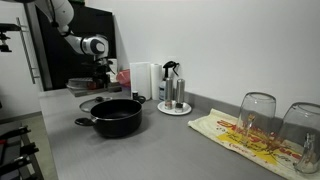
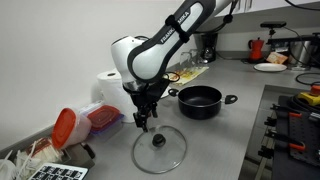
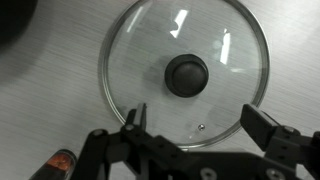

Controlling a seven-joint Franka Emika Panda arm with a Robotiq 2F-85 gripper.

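Note:
A round glass lid [image 3: 140,75] with a metal rim and black knob [image 3: 186,76] lies flat on the table. In exterior view 2 the lid [image 2: 172,157] is in the foreground, its knob [image 2: 158,140] upward. My gripper hangs above the lid, fingers apart with nothing between them; its fingers appear below the knob in the wrist view. Exterior view 2 shows the gripper [image 2: 147,116] over the lid's far side. The black two-handled pot [image 1: 118,117] stands uncovered beside the lid, and only its dark edge [image 3: 14,22] enters the wrist view's upper left corner.
A dark, orange-topped item [image 3: 60,162] lies near the lid's rim. Toward the wall are a paper towel roll [image 2: 112,88], a red container [image 2: 70,128] and a dish rack [image 2: 42,158]. Upturned glasses [image 1: 257,113] rest on a yellow cloth [image 1: 222,126]. Bare table lies before the pot.

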